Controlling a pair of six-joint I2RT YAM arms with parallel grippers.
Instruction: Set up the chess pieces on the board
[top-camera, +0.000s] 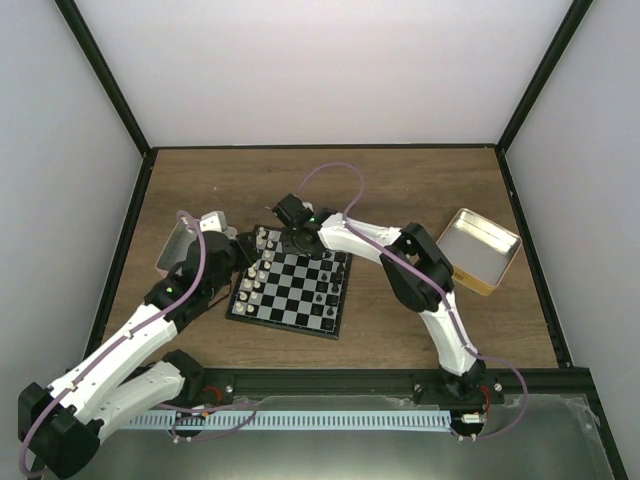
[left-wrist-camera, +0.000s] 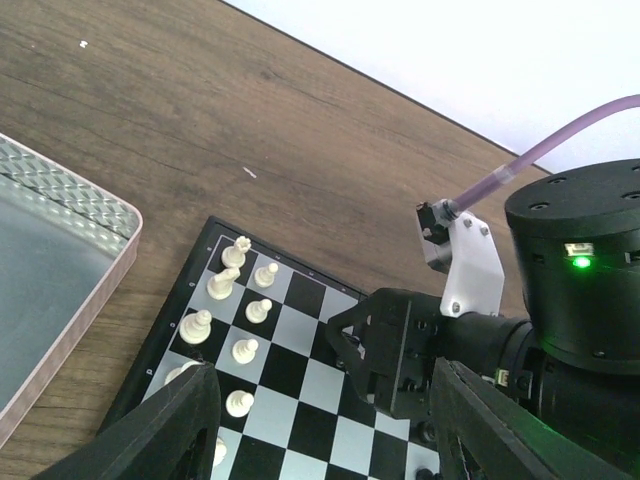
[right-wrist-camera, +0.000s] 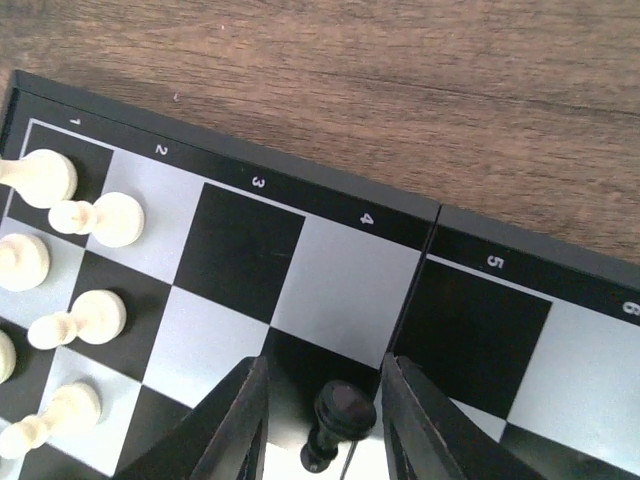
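Note:
The chessboard lies mid-table, white pieces along its left side and black pieces on its right. In the right wrist view, a black piece stands near column 4, between the fingertips of my right gripper, which are apart; contact is not clear. White pieces show at the left. My left gripper is open above the board's left side, with white pieces below; nothing shows held. In the left wrist view my right gripper hides part of the board.
A metal tray sits at the right, and another tray left of the board, partly behind the left arm. The wooden table is clear at the back.

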